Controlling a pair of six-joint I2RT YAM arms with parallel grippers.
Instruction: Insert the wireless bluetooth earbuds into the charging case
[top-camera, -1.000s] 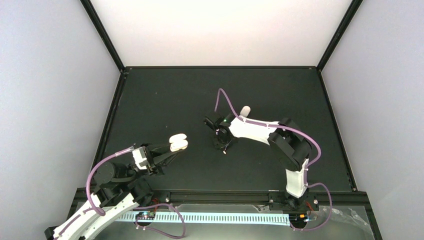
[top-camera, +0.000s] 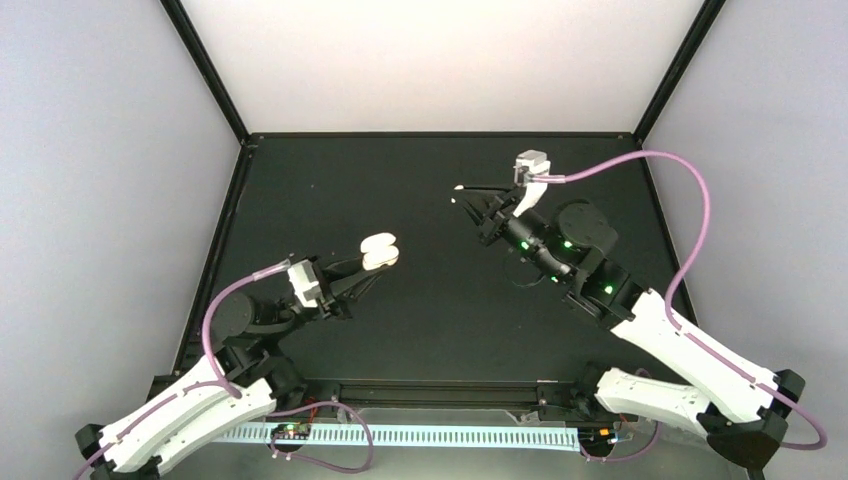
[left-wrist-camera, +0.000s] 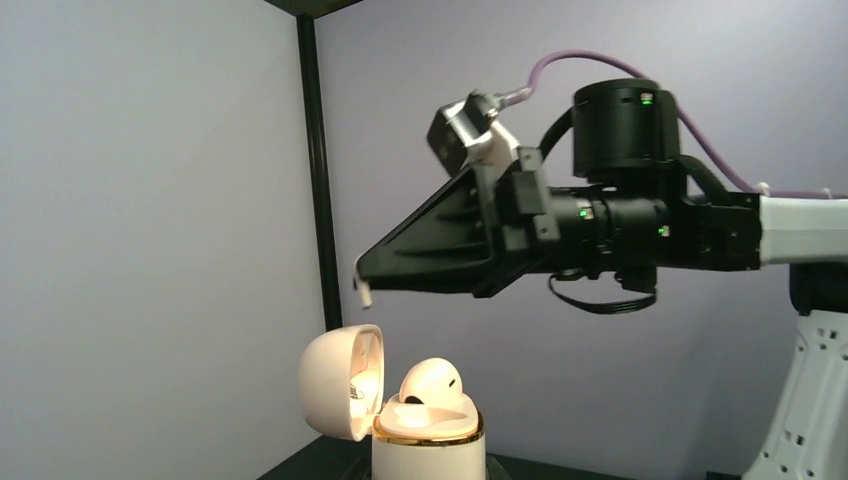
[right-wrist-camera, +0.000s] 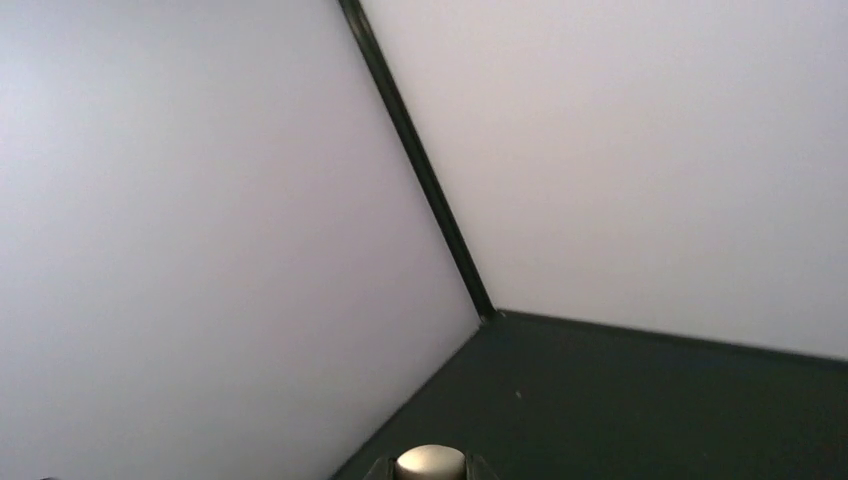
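Observation:
The white charging case (top-camera: 381, 260) sits in my left gripper (top-camera: 372, 268), which is shut on it left of centre. The left wrist view shows the lid (left-wrist-camera: 328, 388) tipped open and one earbud (left-wrist-camera: 432, 382) in the case body (left-wrist-camera: 428, 461). Whether it is fully seated I cannot tell. My right gripper (top-camera: 457, 194) is shut on another earbud, to the right of the case and farther back, apart from it. Its pale tip (left-wrist-camera: 364, 293) shows below the fingertips in the left wrist view, and its rounded end (right-wrist-camera: 431, 461) between them in the right wrist view.
Bare black table (top-camera: 440, 330) lies below both arms, with no loose objects on it. Pale walls (top-camera: 110, 200) enclose the sides and back. Purple cables (top-camera: 705, 215) loop along both arms.
The right arm has swung round and unfolded, its gripper now pointing left toward the case's side. The left gripper has carried the case a little to the right and back.

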